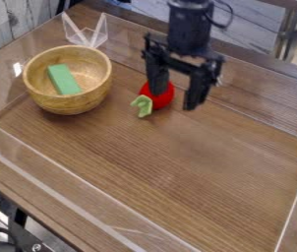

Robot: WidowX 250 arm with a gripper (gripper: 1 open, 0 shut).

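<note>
My dark gripper (pixel 180 78) hangs above the middle of the table, open, just over a red round object with a green leafy tip (pixel 158 95), which it partly overlaps in this view. Whether it touches that object I cannot tell. A tan wooden bowl (pixel 98 94) at the left holds a light green block (pixel 62 81).
The wooden table (pixel 204 187) is bare across the front and right. A pale, crumpled-looking shape (pixel 89 30) lies at the back left, near the table's far part.
</note>
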